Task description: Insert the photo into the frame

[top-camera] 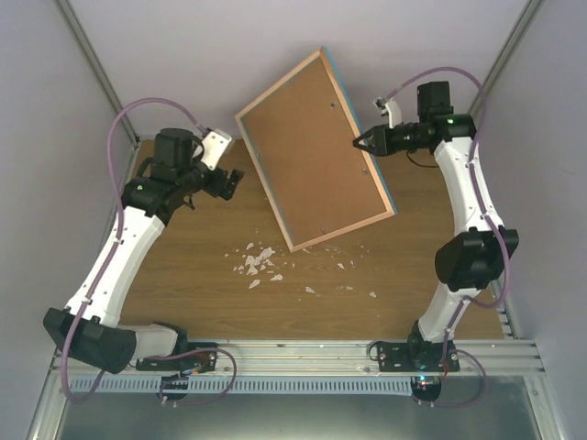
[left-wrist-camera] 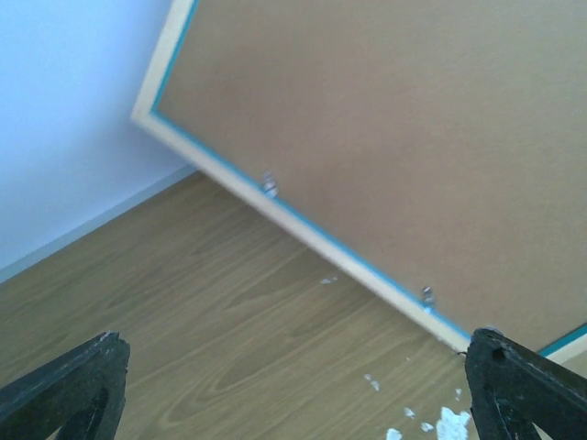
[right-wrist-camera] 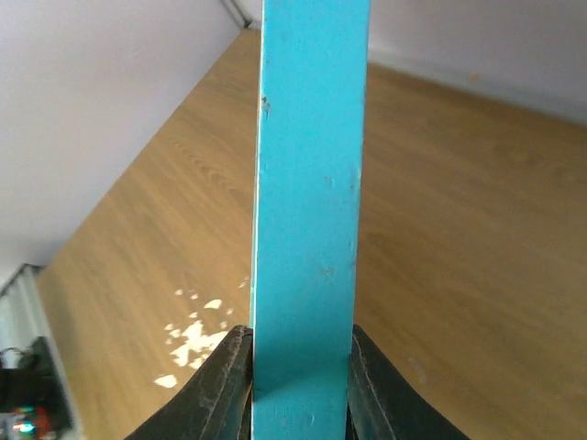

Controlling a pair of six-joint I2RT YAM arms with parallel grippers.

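A large frame with a brown back panel [top-camera: 307, 147], pale wooden edges and blue outer sides hangs tilted above the table. My right gripper [top-camera: 363, 143] is shut on its right side; in the right wrist view the blue side bar [right-wrist-camera: 307, 220] runs between the fingers. To the left of the frame, apart from it, my left gripper [top-camera: 227, 186] stands open and empty. The left wrist view shows the frame's lower edge [left-wrist-camera: 303, 229] and small metal clips [left-wrist-camera: 270, 184] along the panel. No photo can be made out.
White torn scraps [top-camera: 260, 259] lie scattered on the wooden table [top-camera: 202, 293] below the frame. Grey walls [top-camera: 55, 183] close in the workspace on the left, right and back. The table's front part is mostly clear.
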